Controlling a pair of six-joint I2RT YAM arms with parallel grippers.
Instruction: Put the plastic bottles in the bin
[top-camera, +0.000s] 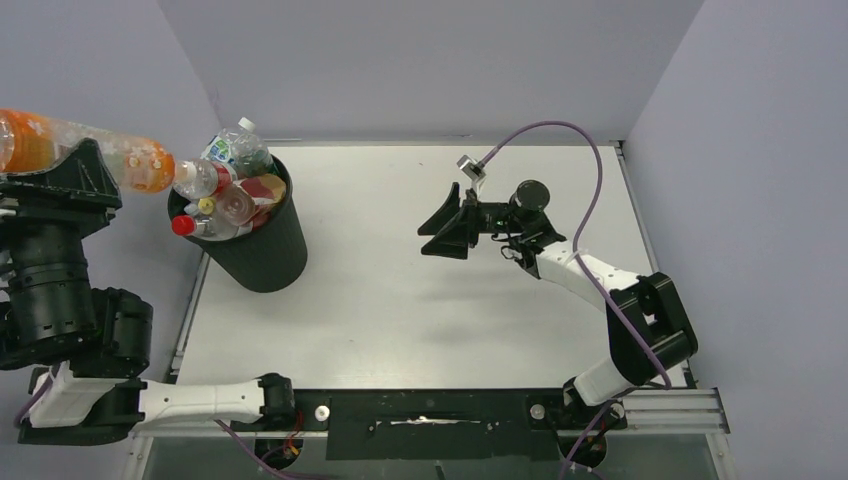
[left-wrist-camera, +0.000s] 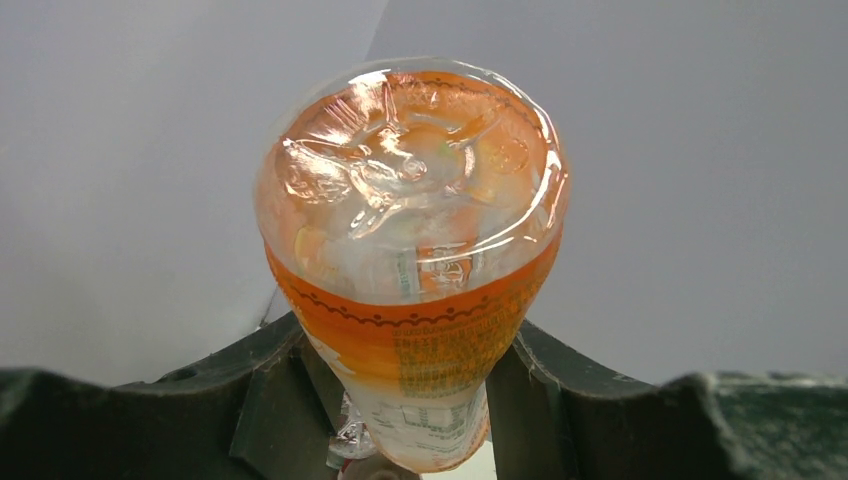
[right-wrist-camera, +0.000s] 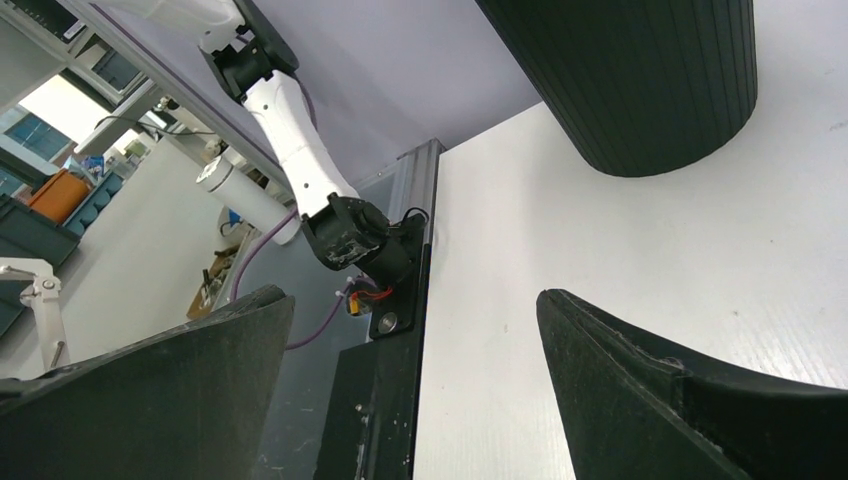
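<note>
An orange-labelled plastic bottle (top-camera: 145, 160) lies sideways in my left gripper (top-camera: 75, 175), high at the top view's left edge; the left wrist view shows its base (left-wrist-camera: 410, 170) close up, the fingers (left-wrist-camera: 260, 400) clamped round it. The dark bin (top-camera: 255, 260) is heaped to the rim with bottles, among them a clear one (top-camera: 240, 150) with a white cap and one (top-camera: 205, 225) with a red cap. My right gripper (top-camera: 445, 225) hangs open over the table, empty.
The white table (top-camera: 400, 320) is bare right of the bin (right-wrist-camera: 650, 90). Pale walls (top-camera: 720, 180) enclose the back and sides. A dark rail runs along the front edge.
</note>
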